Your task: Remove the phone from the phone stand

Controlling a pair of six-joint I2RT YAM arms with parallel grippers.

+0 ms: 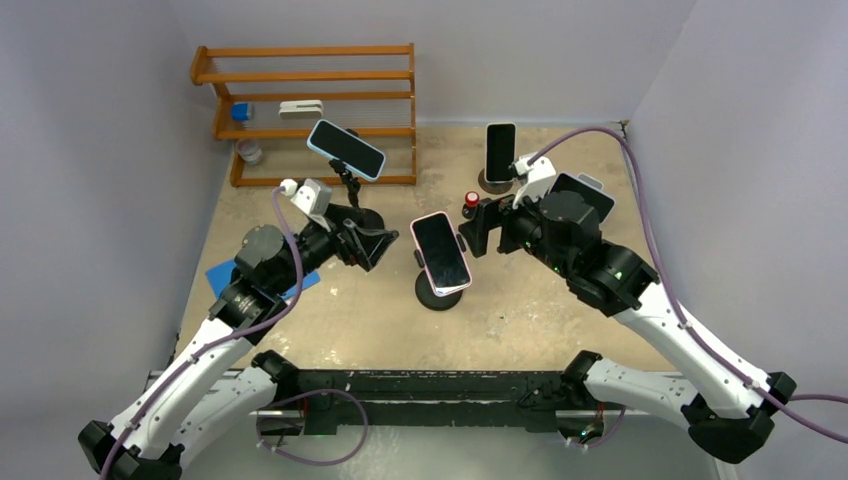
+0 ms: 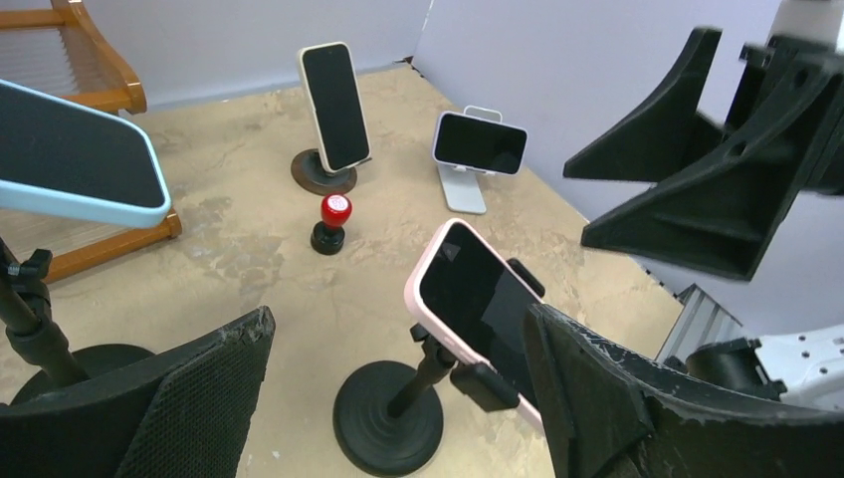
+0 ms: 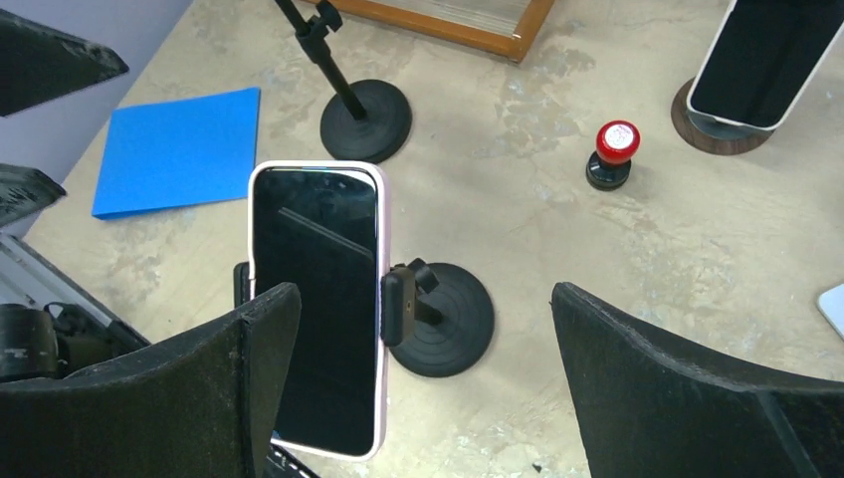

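A pink-edged phone (image 1: 440, 252) rests in the clamp of a phone stand with a round black base (image 1: 438, 290), near the table's middle. To its left, my left gripper (image 1: 382, 250) is open and apart from the phone; in its wrist view the same phone (image 2: 478, 299) appears partly behind one of the fingers (image 2: 607, 398). On the other side, my right gripper (image 1: 480, 226) also stands open beside the phone, touching nothing that I can see. The right wrist view has the phone (image 3: 318, 259) upright in its clamp (image 3: 398, 304), its lower left corner hidden by a finger.
A blue-edged phone (image 1: 346, 150) sits on a tall stand at the back left. Another phone (image 1: 500, 152) stands at the back, with a red-topped stamp (image 3: 615, 149) in front of it. A third phone (image 2: 480, 142) is at the right. The front of the table is clear.
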